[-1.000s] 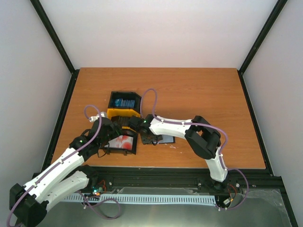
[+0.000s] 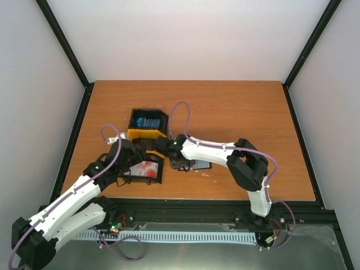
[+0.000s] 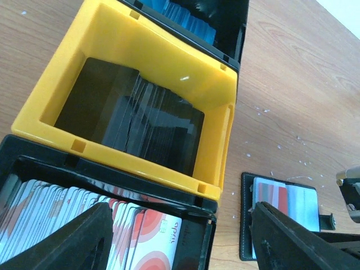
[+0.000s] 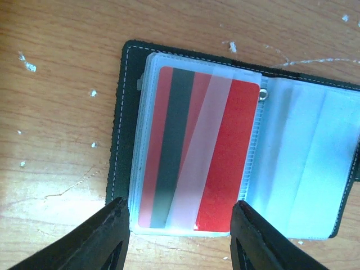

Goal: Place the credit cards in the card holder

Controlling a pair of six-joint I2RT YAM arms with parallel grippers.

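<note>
The black card holder (image 4: 132,73) lies unfolded on the table. Its left half carries a clear sleeve with a red, dark-striped card (image 4: 228,163); the right half is a pale blue sleeve (image 4: 304,152). My right gripper is closed in on the near end of the left sleeve, one finger along each long side; the contact itself is hard to make out. Credit cards (image 3: 146,242), the front one white with red circles, stand in a row in the black front bin. Over that bin my left gripper hangs open, holding nothing.
A yellow bin (image 3: 216,135) with dark dividers sits behind the front bin, and a black bin with blue cards (image 2: 148,122) lies beyond it. The right part of the table (image 2: 281,129) is bare.
The card holder has shifted slightly right over the last second. My right arm has also moved a little right. The left arm stays where it was.
</note>
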